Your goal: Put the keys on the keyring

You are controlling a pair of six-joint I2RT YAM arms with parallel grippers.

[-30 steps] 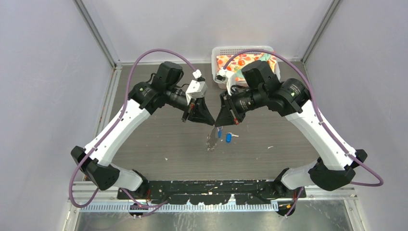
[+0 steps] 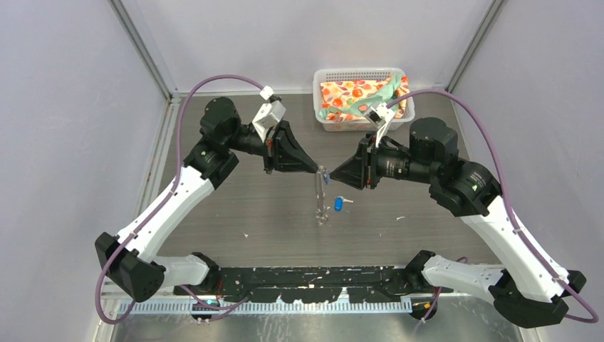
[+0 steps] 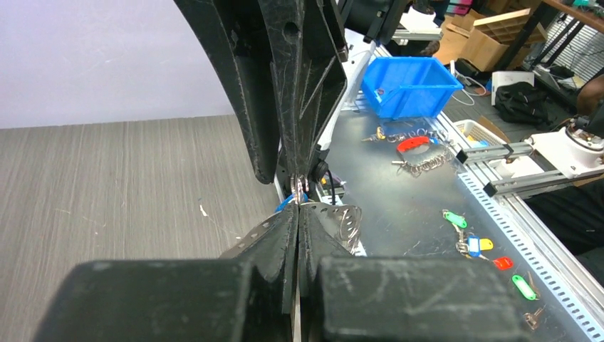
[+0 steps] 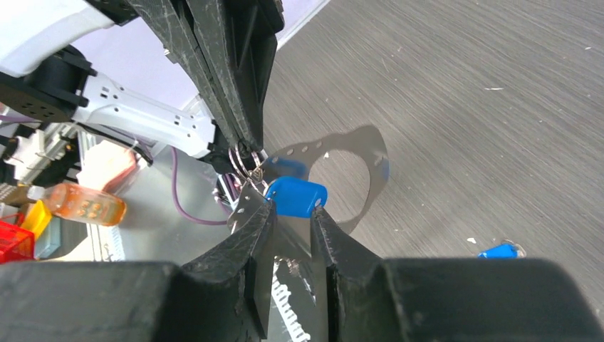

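My left gripper (image 2: 315, 171) is shut at its tips, with a metal keyring and a thin metal plate (image 2: 320, 199) hanging there; in the right wrist view the ring (image 4: 244, 162) sits at its tips and the plate (image 4: 370, 142) has a large hole. A blue key (image 4: 296, 196) hangs beside the ring, just before my right gripper, whose fingers stand a little apart; whether they touch the key is unclear. Another blue-headed key (image 2: 338, 204) lies on the table below.
A white basket (image 2: 327, 121) with patterned cloth stands at the back. The table (image 2: 242, 206) around the arms is mostly clear, bounded by walls on both sides.
Both grippers have moved up in the top view; the right gripper has pulled to the right, away from the left, and the hanging plate has swung more upright.
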